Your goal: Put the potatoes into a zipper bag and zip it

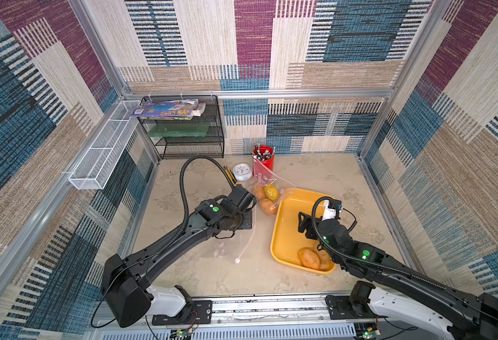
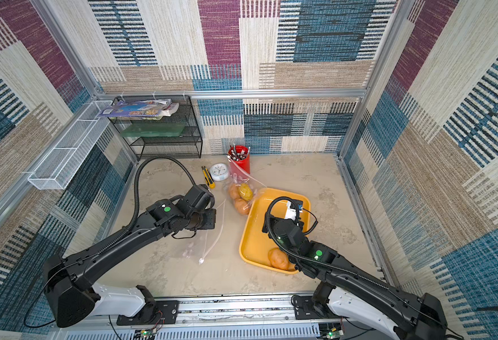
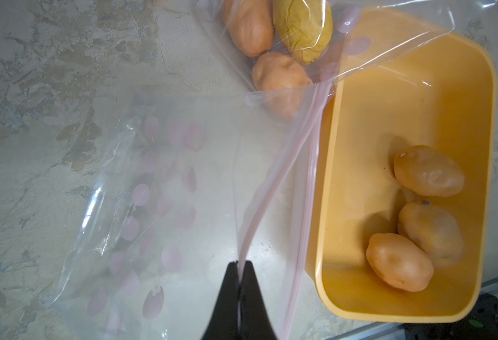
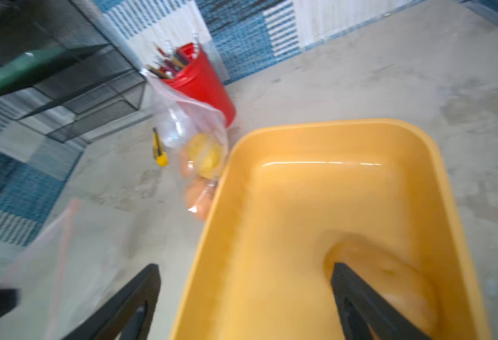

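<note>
My left gripper is shut on the pink-sealed rim of an empty zipper bag (image 3: 175,226), holding it above the table left of the yellow tray (image 3: 326,158). A filled bag (image 3: 242,25) with potatoes and a yellow item stands against the red cup and tray's back left. In the left wrist view three potatoes (image 3: 429,170) lie in the tray. My right gripper is open above the tray, a potato (image 4: 379,283) near its right finger; the right wrist view is blurred.
A red pen cup (image 1: 263,169), a white clock (image 1: 242,171) and a yellow cutter (image 2: 208,177) stand at the back, with a wire shelf (image 1: 189,147) behind them. The table right of the tray is clear.
</note>
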